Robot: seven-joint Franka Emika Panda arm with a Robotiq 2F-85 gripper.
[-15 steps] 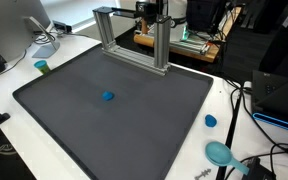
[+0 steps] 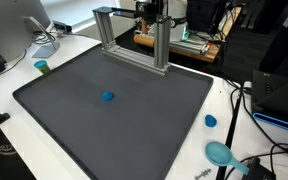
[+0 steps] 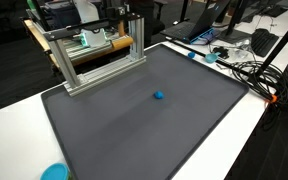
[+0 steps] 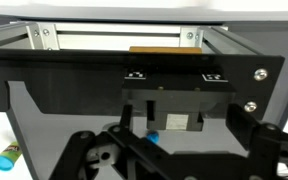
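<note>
In the wrist view my gripper is open, its dark fingers standing apart at left and right. Between and just beyond them is a black block (image 4: 177, 84) with two small white markings, in front of a long black bar (image 4: 64, 85). Nothing shows clearly gripped. A small blue object (image 2: 107, 96) lies on the grey mat (image 2: 114, 130); the second exterior view also has this blue object (image 3: 158, 95) on the mat. The arm is mostly cut off at the top edge of both exterior views.
A metal frame (image 2: 134, 55) stands at the mat's back edge. A green-and-blue cup (image 2: 42, 67) is on the white table, back left. At right are a blue disc (image 2: 211, 121) and a teal ladle-like item (image 2: 221, 154). Most of the mat is bare.
</note>
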